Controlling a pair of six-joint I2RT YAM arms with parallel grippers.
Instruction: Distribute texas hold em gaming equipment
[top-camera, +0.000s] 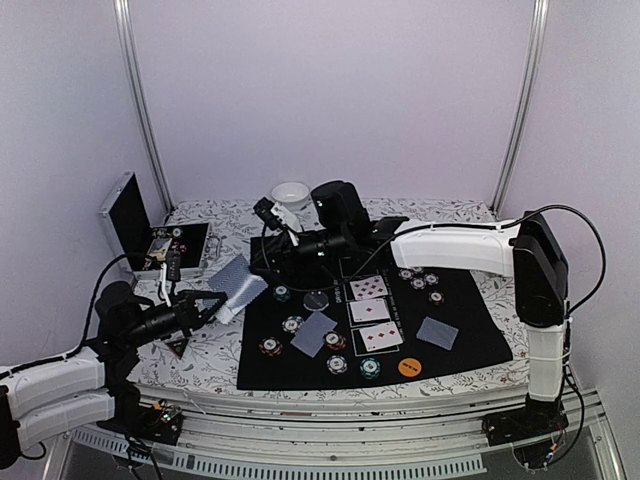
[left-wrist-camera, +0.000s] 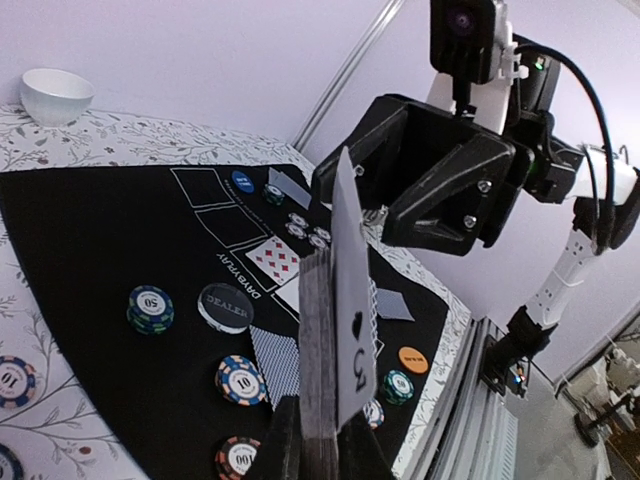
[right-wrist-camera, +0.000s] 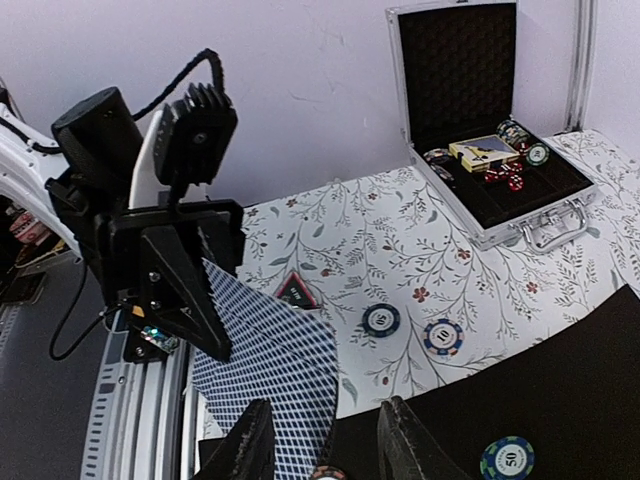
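A deck of blue-backed cards (left-wrist-camera: 318, 370) stands on edge with my left gripper (top-camera: 214, 302) shut on it, off the left edge of the black mat (top-camera: 265, 345). In the left wrist view, one white-faced card (left-wrist-camera: 350, 300) leans away from the rest of the deck at its top. My right gripper hovers close to the far edge of the deck, its fingers (right-wrist-camera: 258, 440) apart. Nothing clearly shows held between them. In the right wrist view, the patterned card back (right-wrist-camera: 270, 360) reaches near the left one of these fingers.
On the mat lie face-up cards (top-camera: 370, 311), face-down cards (top-camera: 314, 333), several chip stacks (top-camera: 370, 368), a dealer button (left-wrist-camera: 226, 307) and an orange disc (top-camera: 410, 368). An open case (right-wrist-camera: 500, 200) stands at the left back, a white bowl (top-camera: 291, 195) at the back.
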